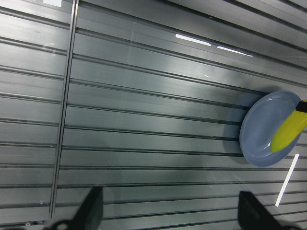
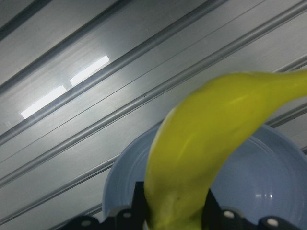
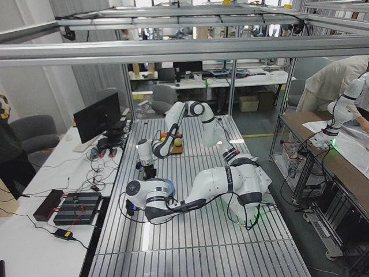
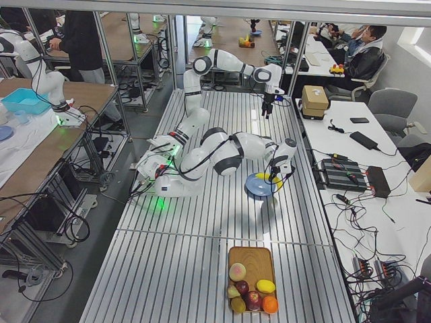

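Observation:
A yellow banana [image 2: 201, 143] is in my right gripper [image 4: 276, 180], which is shut on it over a blue plate [image 2: 254, 187]. In the right wrist view it covers part of the plate. The left wrist view shows the banana [image 1: 288, 129] over the plate [image 1: 256, 153] at the right. My left gripper stands open above bare slatted table, apart from the plate, with nothing between its fingers. In the camera right view it is the farther one.
A wooden tray [image 4: 249, 259] of several fruits sits at the end of the slatted table [image 4: 168, 269] nearest the right camera. Cluttered white side tables [image 3: 40, 254] run alongside. Much of the slatted surface is bare.

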